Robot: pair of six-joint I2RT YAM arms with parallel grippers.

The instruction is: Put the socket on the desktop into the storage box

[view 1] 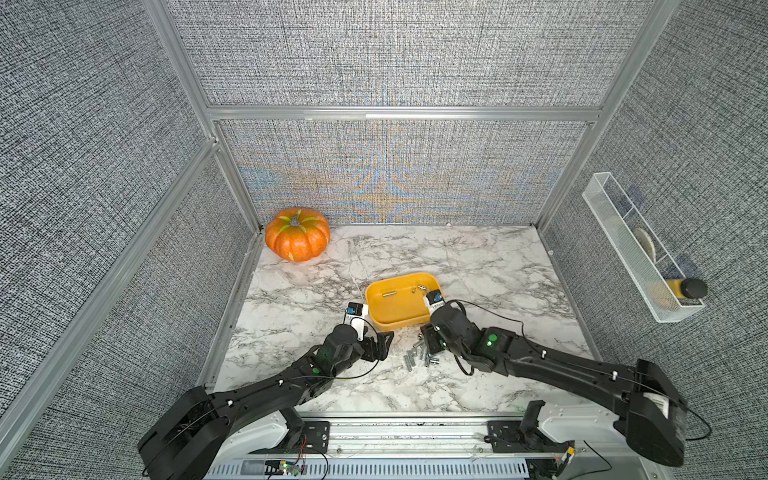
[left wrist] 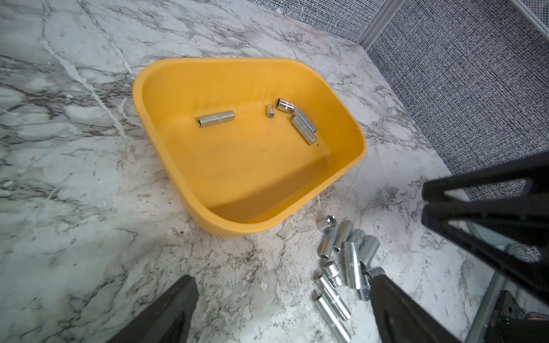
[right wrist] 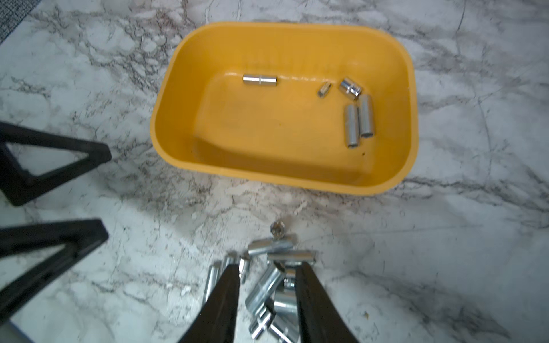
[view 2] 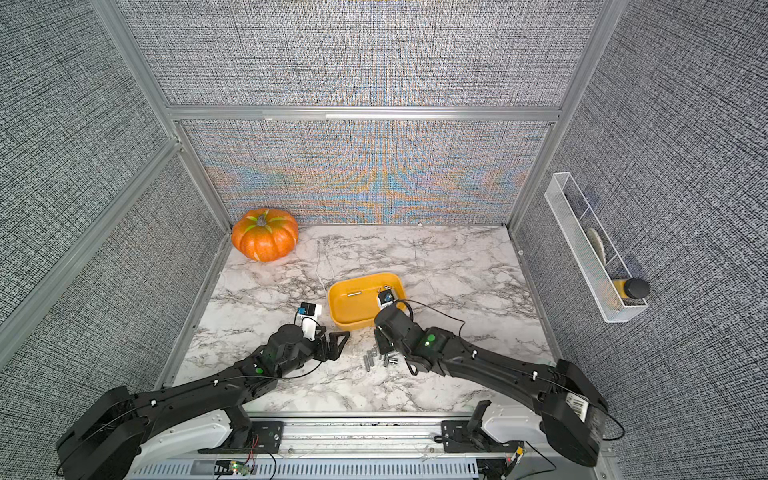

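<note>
Silver sockets (right wrist: 265, 287) lie in a loose pile on the marble desktop, just in front of the yellow storage box (left wrist: 188, 197). Inside the box rest several more sockets: a lone one (right wrist: 259, 80) by the back wall and a cluster (right wrist: 351, 125) at the right end. My right gripper is over the pile, its fingers part open on either side of some sockets; no socket is visibly clamped. To the left of the pile, my left gripper stands wide open above bare desktop, with nothing between its fingers.
An orange pumpkin (view 1: 297, 234) sits in the back left corner. A white wire rack (view 1: 632, 248) with a dark-lidded jar (view 1: 693, 289) hangs on the right wall. Behind and to both sides of the box, the desktop is clear.
</note>
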